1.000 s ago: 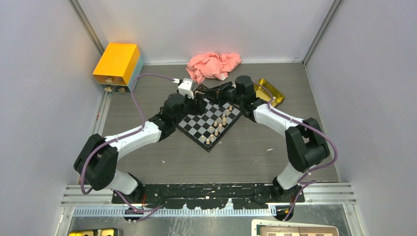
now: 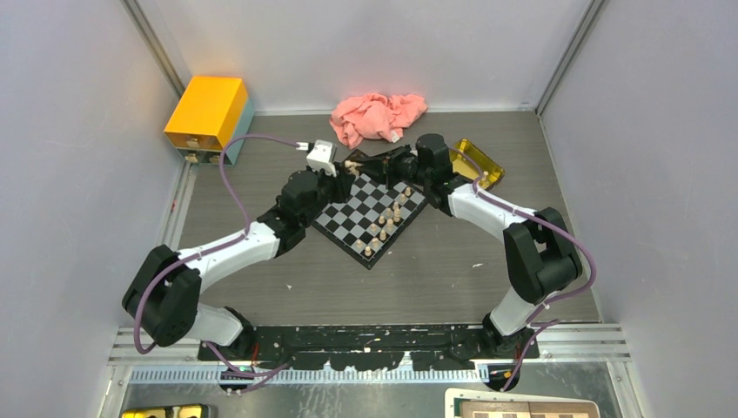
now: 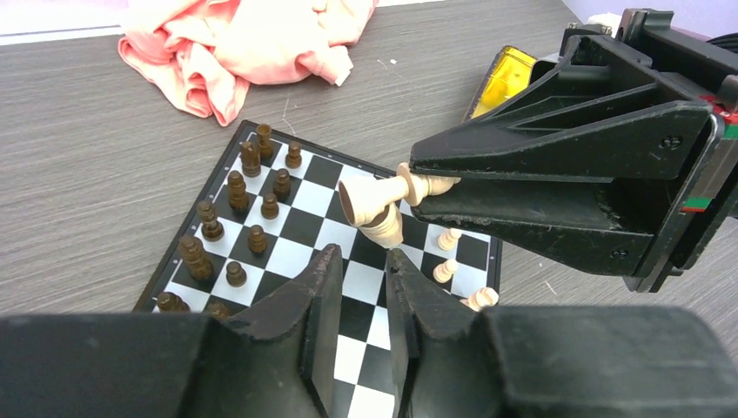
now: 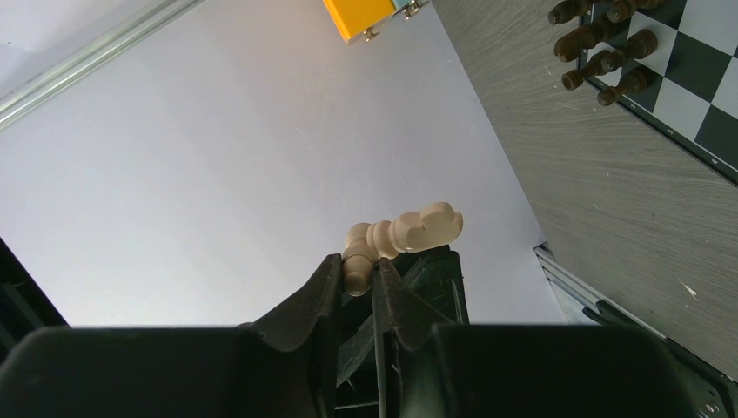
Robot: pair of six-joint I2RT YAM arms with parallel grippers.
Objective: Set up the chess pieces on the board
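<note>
The checkered board (image 2: 346, 225) has several light pieces along its right edge and several dark pieces (image 3: 195, 257) on the other side. Above it, my right gripper is shut on light chess pieces (image 4: 418, 228), apparently two, held crosswise. My left gripper faces them from just below in its wrist view, its fingertips part open and apart, with nothing seen between them; the held pieces appear just beyond the tips.
A pink cloth (image 2: 377, 116) lies behind the board, a gold tray (image 2: 487, 161) to its right, and an orange-and-blue box (image 2: 204, 113) at the back left. The table's front is clear.
My left gripper has drawn back slightly to the left from the pieces held by my right gripper, which has stayed in place.
</note>
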